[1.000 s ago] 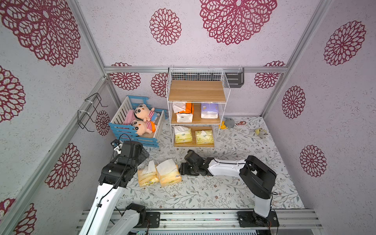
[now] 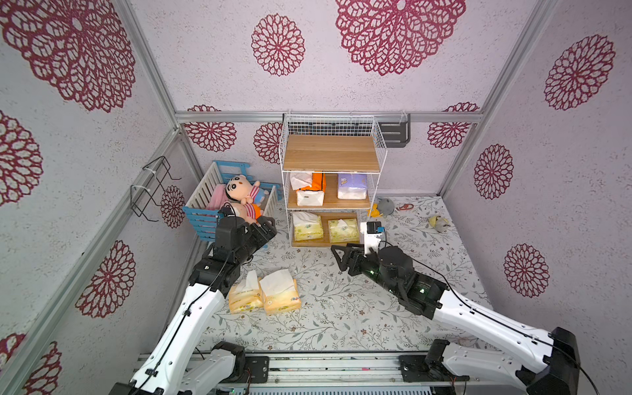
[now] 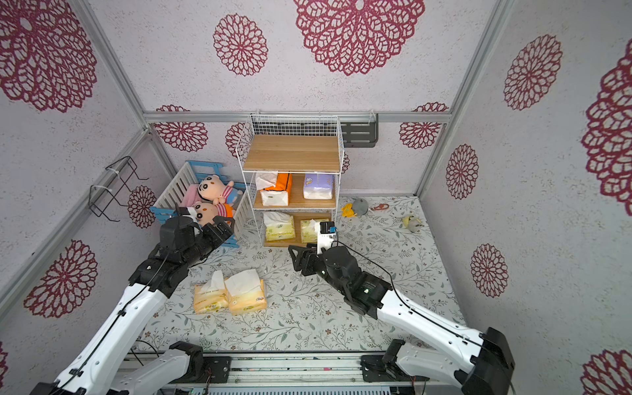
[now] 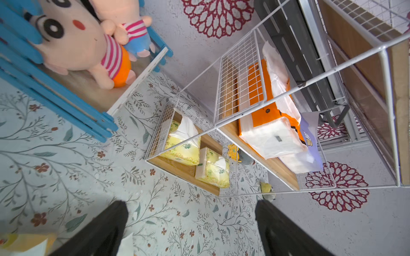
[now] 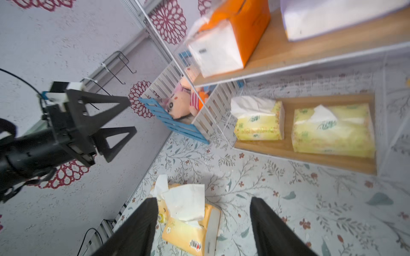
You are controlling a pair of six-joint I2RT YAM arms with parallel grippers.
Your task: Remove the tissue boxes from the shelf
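The wire shelf (image 2: 330, 151) holds an orange-and-white tissue pack (image 4: 269, 115) and a purple pack (image 3: 318, 185) on its middle board, and two yellow packs (image 5: 258, 128) (image 5: 331, 134) on the bottom board. Two orange-yellow packs (image 2: 281, 299) (image 2: 243, 301) lie on the mat at front left. My left gripper (image 2: 265, 231) hangs open, left of the shelf and beside the crib. My right gripper (image 2: 340, 255) stands open and empty just in front of the bottom board.
A blue-white crib (image 2: 197, 223) with plush dolls adjoins the shelf's left. Small toys (image 2: 385, 205) lie at back right. The floral mat is clear at front centre and right.
Both arms have risen and moved toward the shelf; the right one swung forward and up. The two front packs have shifted slightly left.
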